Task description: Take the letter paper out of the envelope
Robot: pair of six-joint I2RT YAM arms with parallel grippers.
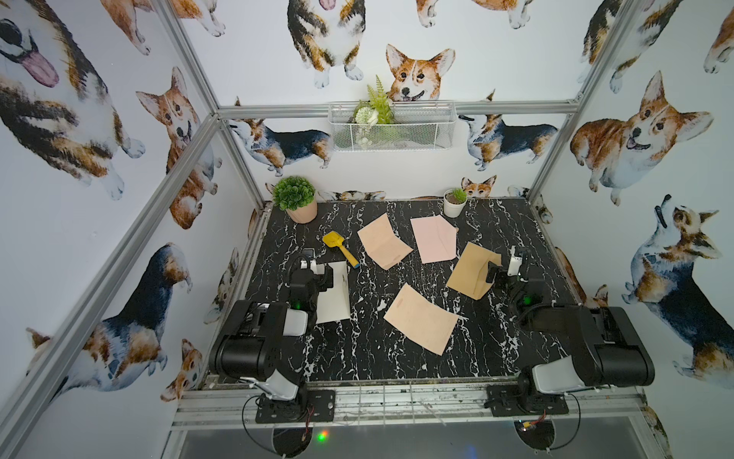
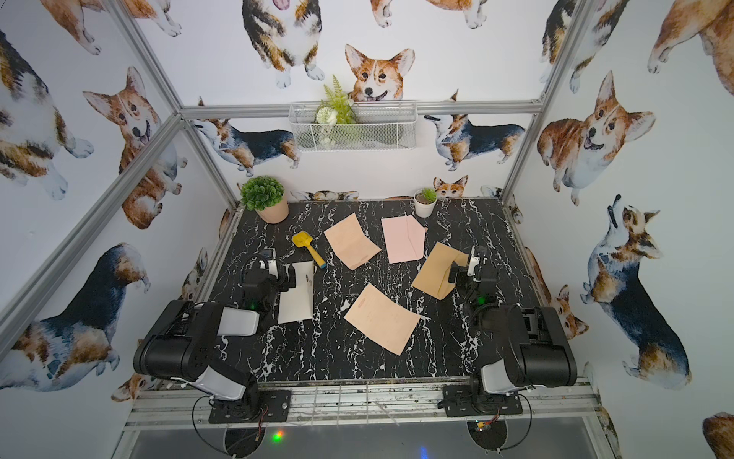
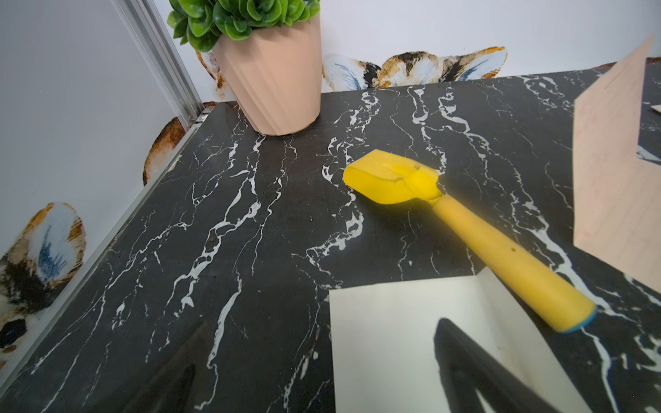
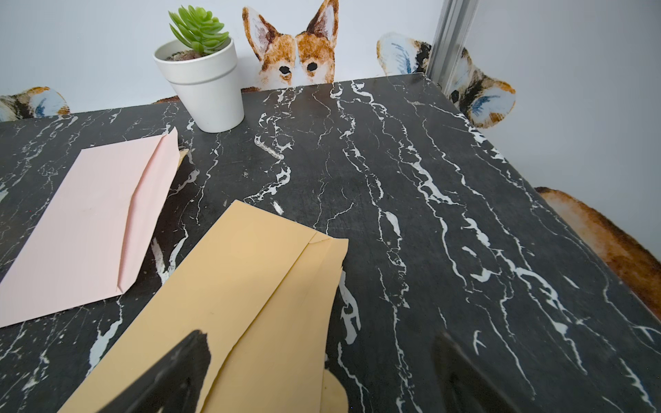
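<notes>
Pink [image 1: 433, 238] and tan [image 1: 466, 267] envelopes lie at the back middle and right; in the right wrist view, flaps show along their right edges. The white envelope [image 1: 336, 300] lies at the left, its right side raised as a fold in the left wrist view. Two peach sheets of paper, one behind [image 1: 382, 241] and one in front [image 1: 422, 317], rest near the middle; the rear one is bent and faintly lined. My left gripper [image 1: 318, 266] hovers open by the white envelope's far end. Over the tan envelope's right side, my right gripper [image 1: 507, 261] is open too. Neither holds anything.
A yellow scoop [image 3: 475, 227] lies just beyond the white envelope. Potted plants stand at the back left [image 1: 302, 212] and back right [image 4: 206, 93]. A wire basket [image 1: 393, 136] hangs on the back wall. Bare table shows at front right.
</notes>
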